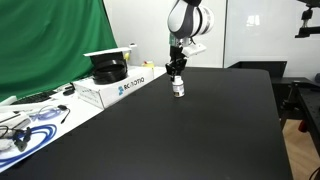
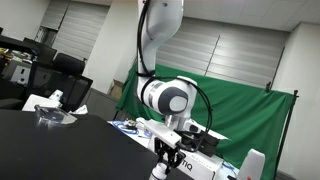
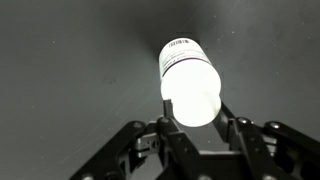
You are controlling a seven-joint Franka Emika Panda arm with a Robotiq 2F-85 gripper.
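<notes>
A white bottle (image 1: 178, 87) with a printed label stands upright on the dark table at its far end. From above, its white cap (image 3: 191, 92) fills the centre of the wrist view. My gripper (image 1: 177, 73) is down at the top of the bottle, shut on the cap, with the fingertips (image 3: 167, 108) against its near edge. In exterior view 2 the bottle (image 2: 159, 172) shows only partly at the bottom edge, beneath the gripper (image 2: 166, 162).
The dark table (image 1: 180, 130) is bare around the bottle and toward the near side. Along its left edge stand a black pot-like object (image 1: 109, 72) on a white box and coiled blue cables (image 1: 40, 135). In exterior view 2, a clear container (image 2: 53, 115) sits at the left.
</notes>
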